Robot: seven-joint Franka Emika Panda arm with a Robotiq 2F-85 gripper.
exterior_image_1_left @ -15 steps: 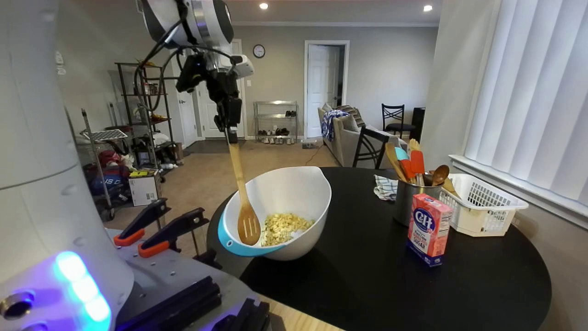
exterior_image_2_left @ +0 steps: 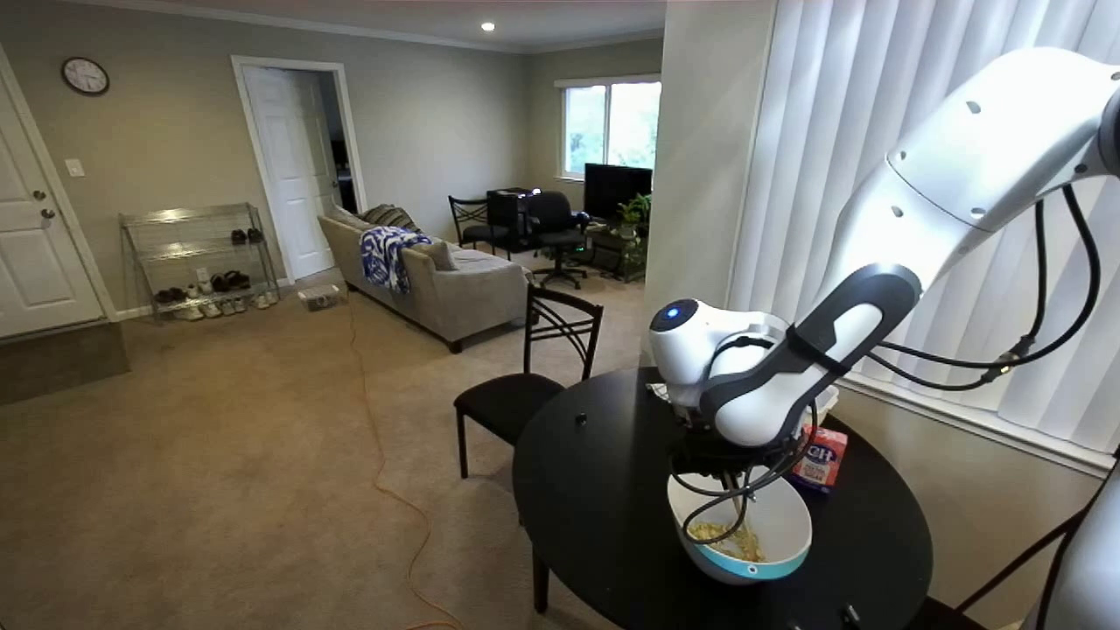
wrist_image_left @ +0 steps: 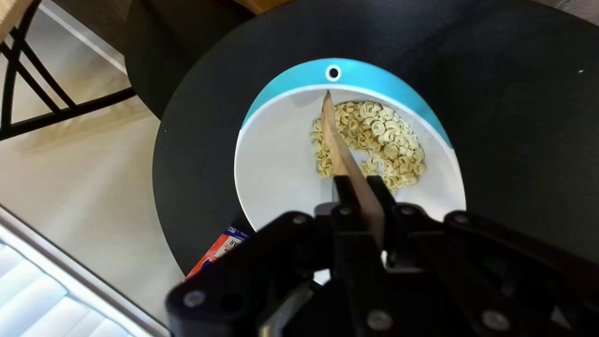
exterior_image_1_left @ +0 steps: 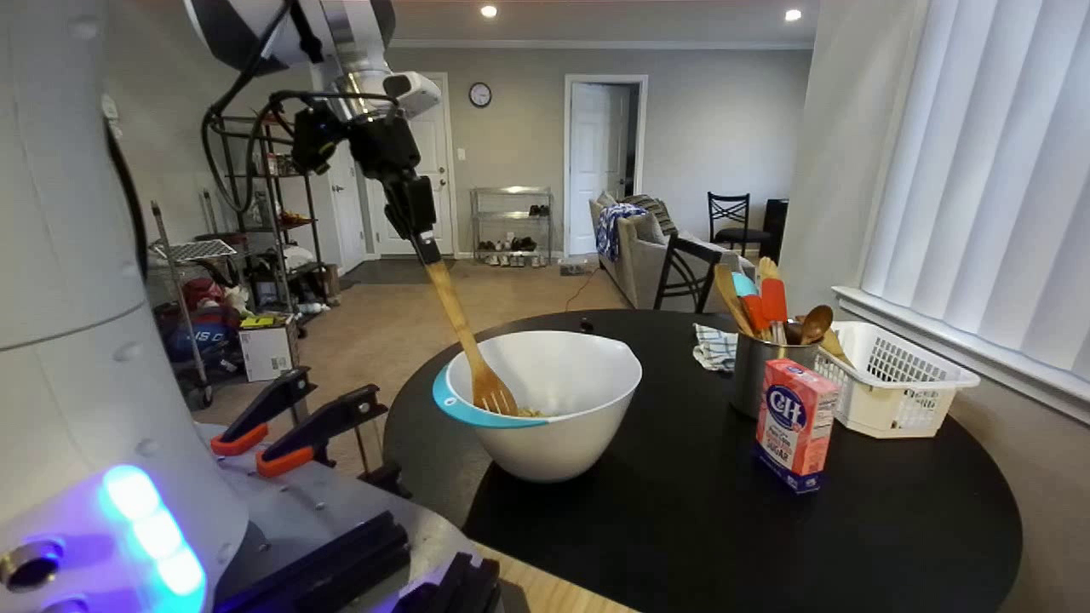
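My gripper is shut on the handle of a slotted wooden spatula (exterior_image_1_left: 456,310), which slants down into a white bowl (exterior_image_1_left: 557,449) with a blue rim section. In exterior view 1 the slotted head lies inside the bowl near the blue rim; whether it touches the wall I cannot tell. Small curled pasta (wrist_image_left: 387,135) covers part of the bowl's bottom, mostly on the blue-rim side in the wrist view. The bowl stands on a round black table (exterior_image_1_left: 715,531). The arm hides part of the bowl in exterior view 2.
To the bowl's right are a pink sugar box (exterior_image_1_left: 794,424), a metal utensil holder (exterior_image_1_left: 751,373) and a white basket (exterior_image_1_left: 894,393). A checked cloth (exterior_image_1_left: 715,347) lies farther back. Clamps (exterior_image_1_left: 327,419) sit beside the robot base. The table's front right is clear.
The bowl was tipped toward the blue rim with its pasta showing; now it sits more level and farther right. My gripper has shifted left, and the spatula leans more.
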